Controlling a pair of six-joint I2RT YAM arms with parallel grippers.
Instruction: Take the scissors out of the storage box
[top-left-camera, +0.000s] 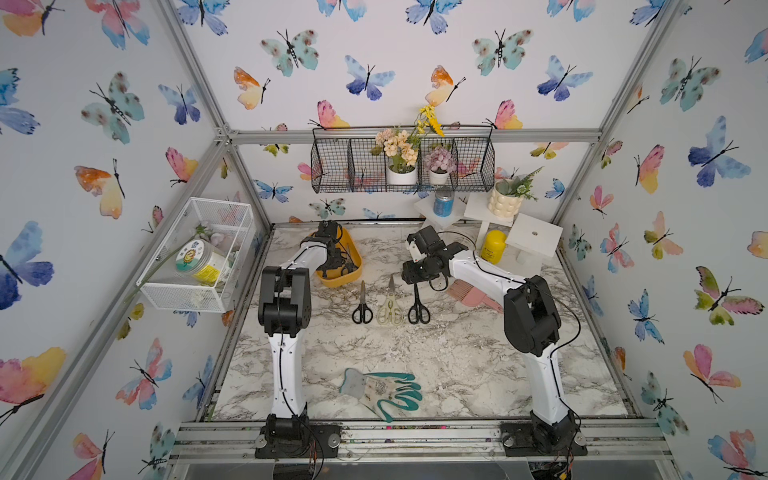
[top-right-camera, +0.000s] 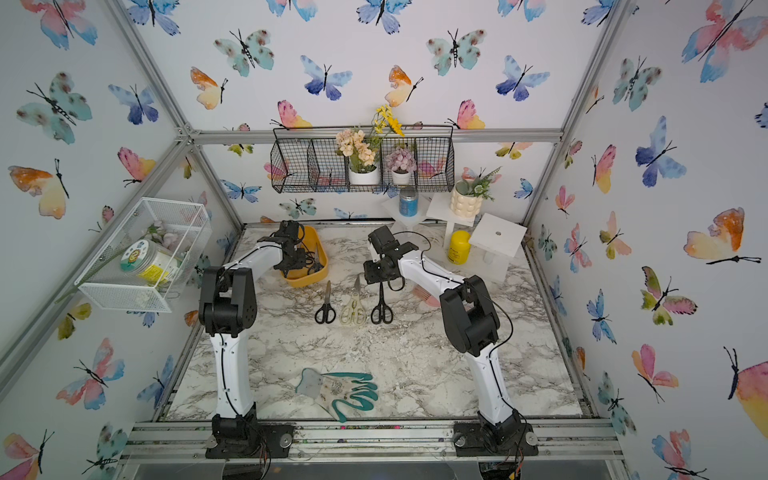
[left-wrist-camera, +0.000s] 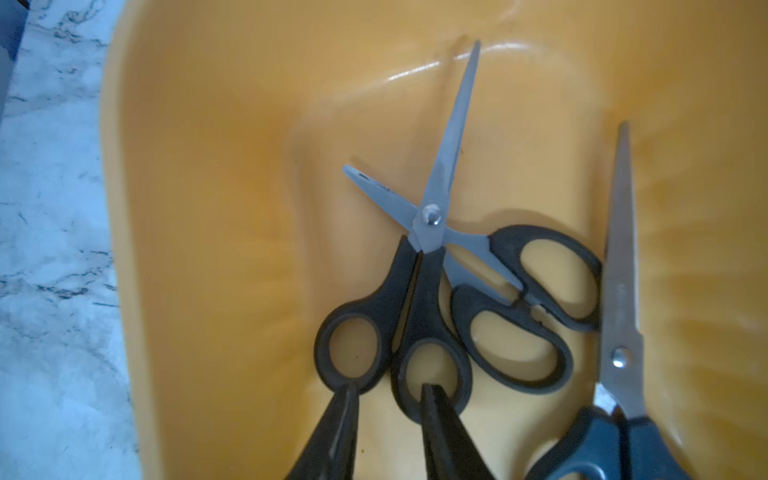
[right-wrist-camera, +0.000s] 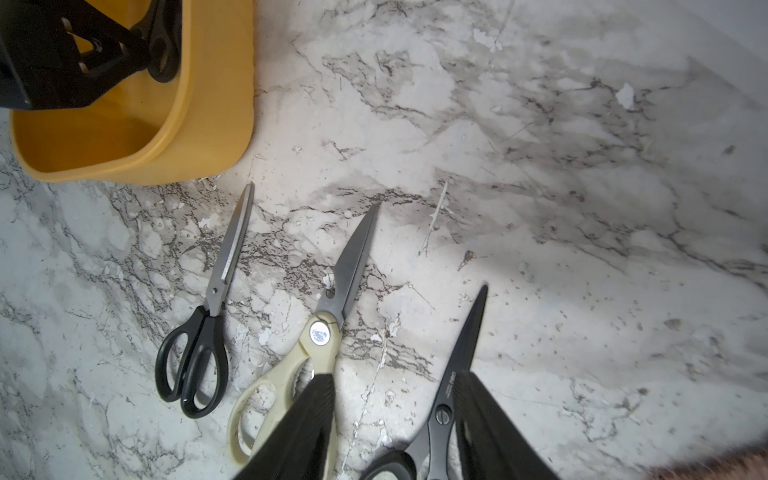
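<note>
The yellow storage box (top-left-camera: 352, 277) stands at the back left of the table. In the left wrist view several scissors lie in it: black-handled scissors (left-wrist-camera: 432, 216), a second black pair (left-wrist-camera: 512, 316) crossed under them, and larger scissors (left-wrist-camera: 620, 320) at the right. My left gripper is open over the handles, nothing between its fingers. Outside the box lie small black scissors (right-wrist-camera: 209, 320), cream scissors (right-wrist-camera: 320, 336) and all-black scissors (right-wrist-camera: 452, 392). Above the table, my right gripper is part open, its fingers apart over the all-black and cream pairs, holding nothing.
A glove (top-left-camera: 384, 392) lies near the front edge. Right of the scissors is a pink mat (top-left-camera: 472, 293). White stands (top-left-camera: 532, 233) with a yellow bottle (top-left-camera: 493, 248) and a blue can (top-left-camera: 443, 202) fill the back right. The front right table is clear.
</note>
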